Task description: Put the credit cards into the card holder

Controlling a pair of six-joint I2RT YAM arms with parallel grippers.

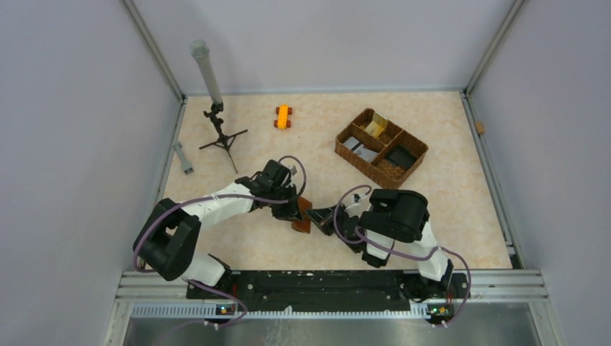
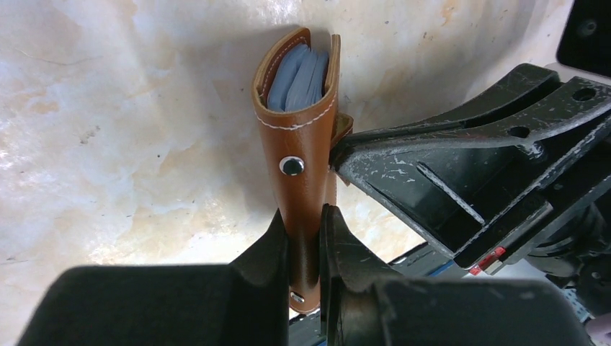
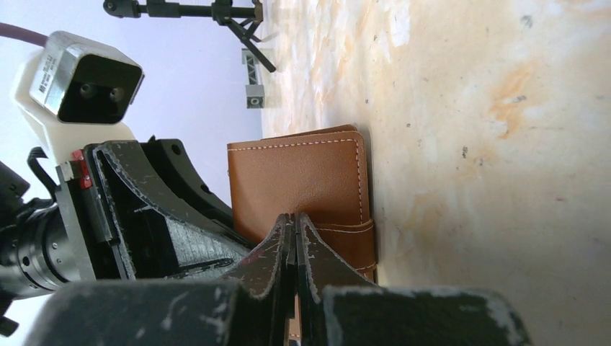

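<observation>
The brown leather card holder (image 2: 291,137) stands on edge near the front middle of the table, grey card sleeves (image 2: 295,76) visible in its open end. My left gripper is shut on the holder's body. My right gripper is shut at the holder's side, its tips against the flap with the stitched band; whether anything thin is between them is hidden. From above, both grippers crowd round the holder (image 1: 302,226) from left and right.
A divided wicker basket (image 1: 374,170) with several items sits at the back right. A yellow toy (image 1: 283,116) lies at the back, and a black tripod (image 1: 223,137) stands at the left. The middle back of the table is clear.
</observation>
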